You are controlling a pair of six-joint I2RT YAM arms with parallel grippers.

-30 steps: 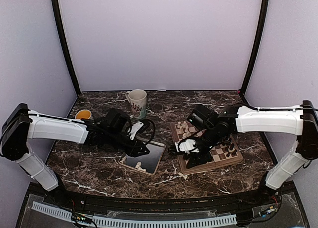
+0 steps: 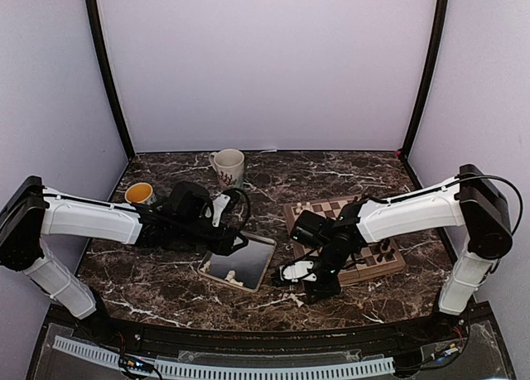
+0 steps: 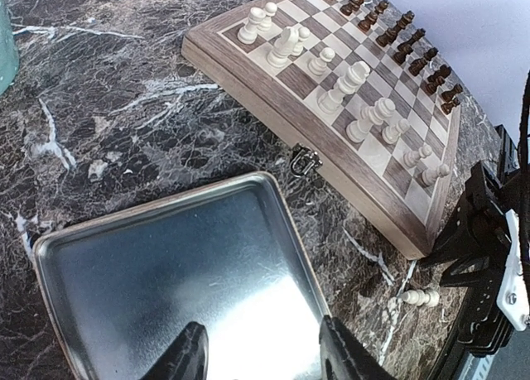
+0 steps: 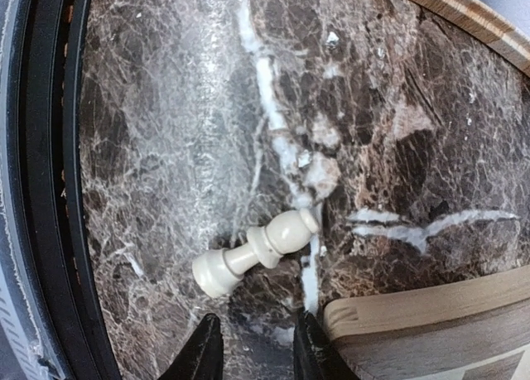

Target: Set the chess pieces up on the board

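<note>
A white chess piece [image 4: 252,252] lies on its side on the dark marble table, just off the board's corner. In the right wrist view my right gripper is open beside this piece, its fingers apart and empty. The wooden chessboard [image 3: 248,94] carries white pieces [image 3: 344,82] on its left side and dark pieces [image 3: 410,45] along the right side. Over the metal tray [image 3: 174,256] hangs my left gripper, open with nothing between its fingers. Inside the tray, the top view shows white pieces [image 2: 233,278] near its front edge.
A tall patterned mug [image 2: 228,166] stands behind the tray, and an orange-rimmed cup [image 2: 140,193] is at the back left. My right arm covers part of the board from above. The table's front left is clear.
My right gripper has come forward and left from above the board toward the lying white piece, and lower. The left arm has barely shifted.
</note>
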